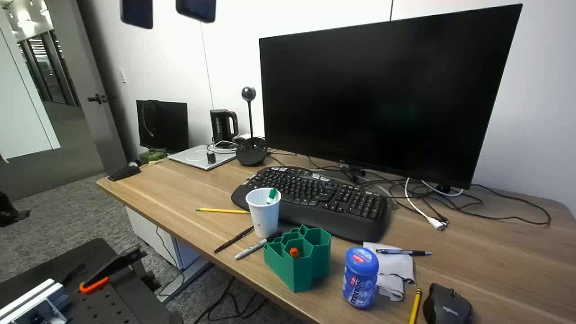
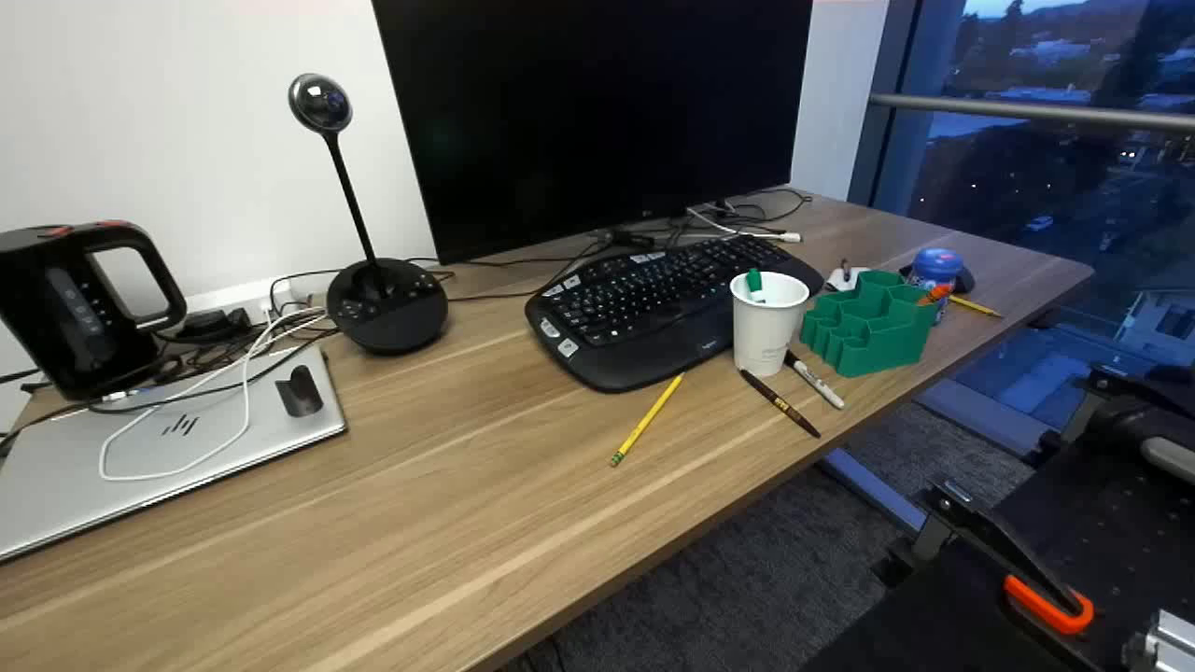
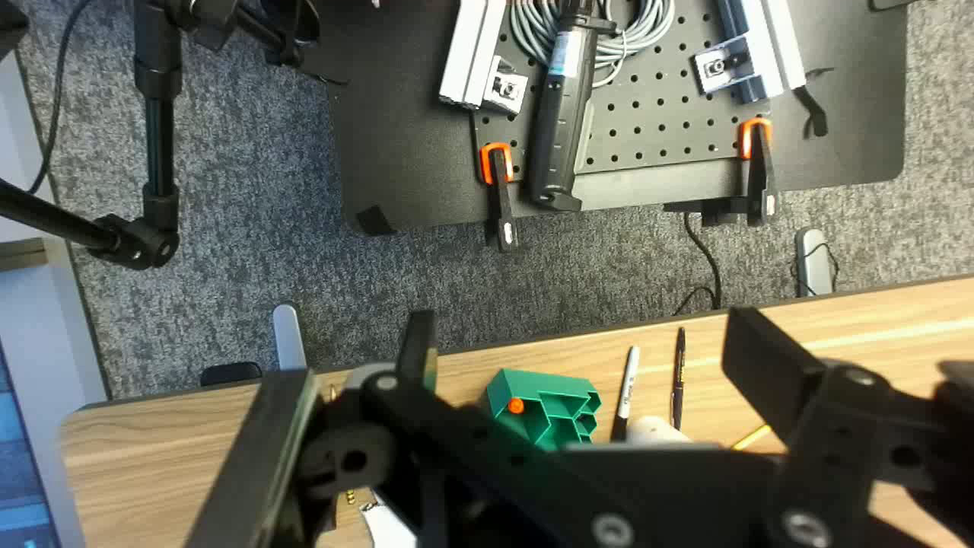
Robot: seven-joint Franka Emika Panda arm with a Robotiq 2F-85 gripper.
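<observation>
High above the desk, my gripper is wide open with nothing between its fingers; in exterior view 1 only two dark fingertips (image 1: 137,13) show at the top edge. A green honeycomb-shaped holder (image 1: 297,259) stands near the desk's front edge with an orange-tipped item (image 1: 294,252) in one cell. Beside it is a white paper cup (image 2: 767,325) with a green marker (image 2: 755,285) inside. A grey-and-black marker (image 2: 815,381), a dark pen (image 2: 780,403) and a yellow pencil (image 2: 647,420) lie on the wood nearby. My gripper's body hides part of the cup and desk in the wrist view.
Right of the holder stand a blue gum tub (image 1: 360,278), a grey cloth (image 1: 394,270) with a pen (image 1: 403,252) on it, a second pencil (image 1: 415,306) and a mouse (image 1: 447,305). Behind are a keyboard (image 1: 318,197) and large monitor (image 1: 378,102). The desk's left front (image 2: 448,538) is clear.
</observation>
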